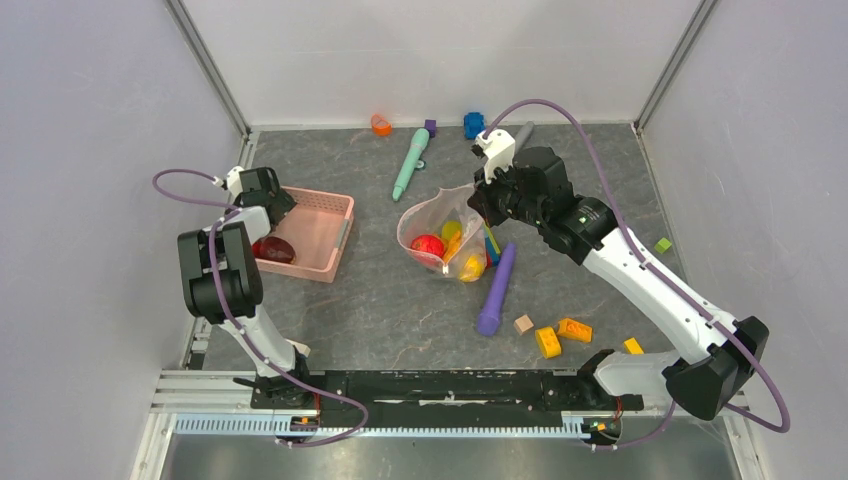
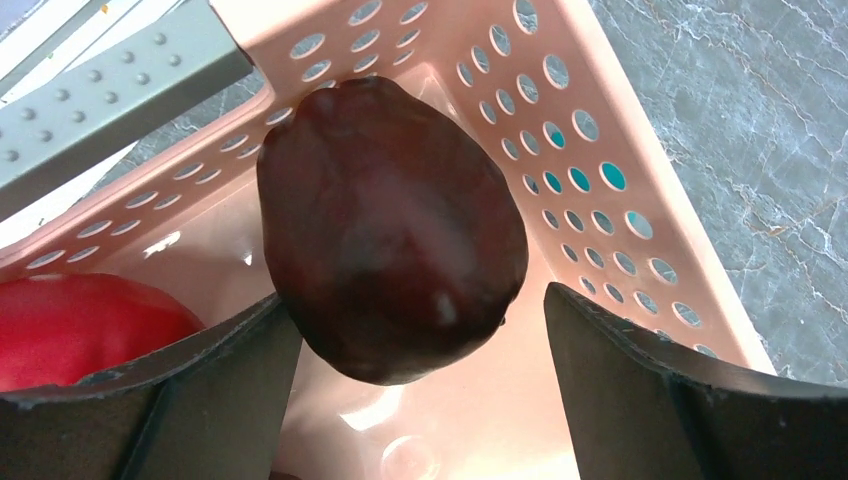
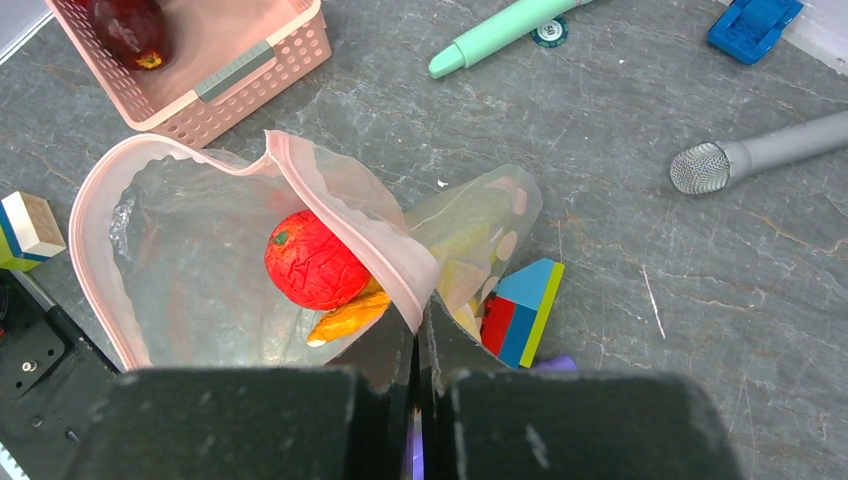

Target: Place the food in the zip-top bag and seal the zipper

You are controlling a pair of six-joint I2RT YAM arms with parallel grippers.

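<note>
My left gripper is open inside the pink basket [image 1: 330, 262], its fingers either side of a dark, lumpy food item [image 2: 390, 220]. A red food [image 2: 90, 325] lies beside it, and a dark oval food [image 1: 277, 250] also lies in the basket. The clear zip bag [image 3: 180, 260] stands open with a red round fruit [image 3: 318, 262], an orange piece [image 3: 350, 318] and yellow food inside. My right gripper is shut at the bag's pink zipper rim, holding it up.
Around the bag lie a green pen-like toy [image 1: 410, 160], a purple stick [image 1: 497, 290], a grey microphone [image 3: 760, 150], coloured blocks [image 3: 525, 310] and yellow pieces [image 1: 547, 342]. The table between basket and bag is clear.
</note>
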